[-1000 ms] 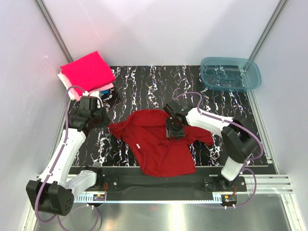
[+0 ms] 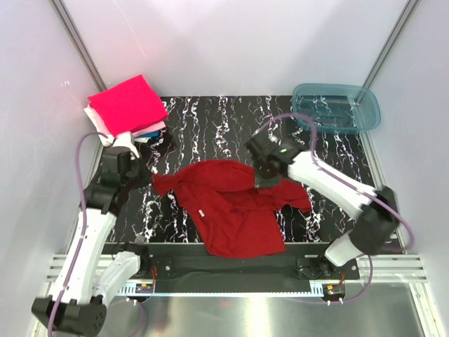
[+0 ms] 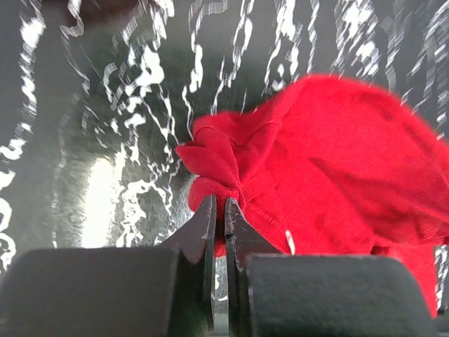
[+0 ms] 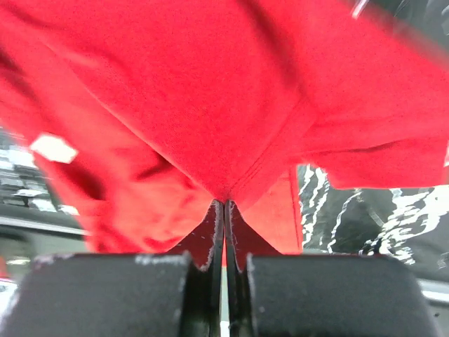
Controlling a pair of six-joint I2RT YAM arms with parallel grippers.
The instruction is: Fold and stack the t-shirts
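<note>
A red t-shirt (image 2: 235, 223) lies rumpled across the middle of the dark table, its lower end over the front edge. At its left end, my left gripper (image 2: 149, 180) is shut on a bunched bit of the cloth; the left wrist view shows the red fabric (image 3: 337, 168) gathered between the fingertips. My right gripper (image 2: 261, 184) is over the shirt's right half. In the right wrist view its fingers are shut, and folds of the red cloth (image 4: 231, 105) draw down to a point pinched at their tips.
A pile of folded shirts, bright pink-red (image 2: 130, 105) on top, sits at the back left. An empty blue-green bin (image 2: 372, 112) stands at the back right. Bare table lies between them, behind the red shirt.
The right arm has risen and swung back and rightward, blurred by motion, with cloth lifted at its tips. My left gripper has shifted slightly left, drawing the shirt's left end along.
</note>
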